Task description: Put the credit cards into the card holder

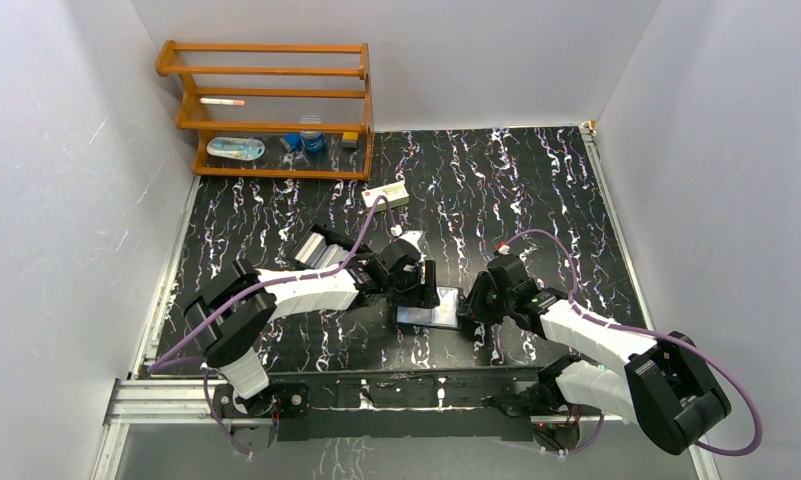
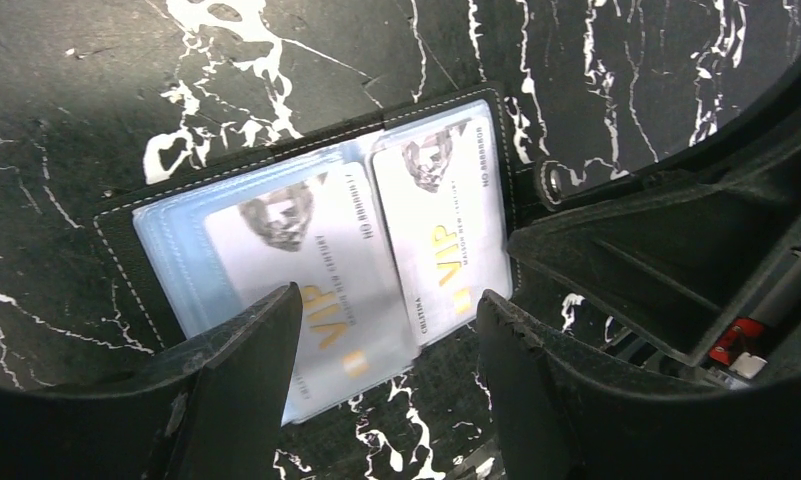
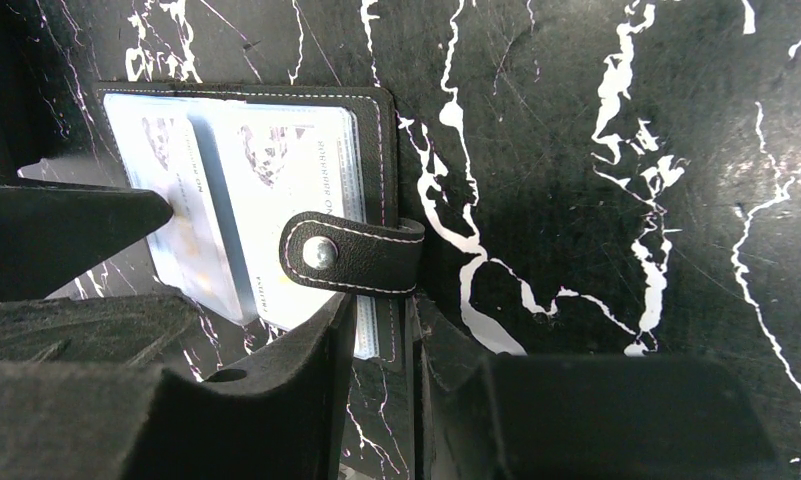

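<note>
The black card holder [image 2: 116, 225] lies open and flat on the table. Its clear sleeves show a white card in each half: one card [image 2: 351, 300] on the left and another card [image 2: 456, 235] on the right. Over the left half and fold, my left gripper is open, nothing gripped between its fingers. A strap [image 3: 361, 255] with a metal snap folds over the holder's right edge. My right gripper stands at that edge just below the strap, its fingers a small gap apart with the holder's edge showing between them.
Behind the left arm sits a black box [image 1: 301, 245] with pale flat items in it, partly hidden. A small carton [image 1: 386, 195] lies near the wooden rack [image 1: 266, 174]. Table to the right and back is clear. Both grippers are close together.
</note>
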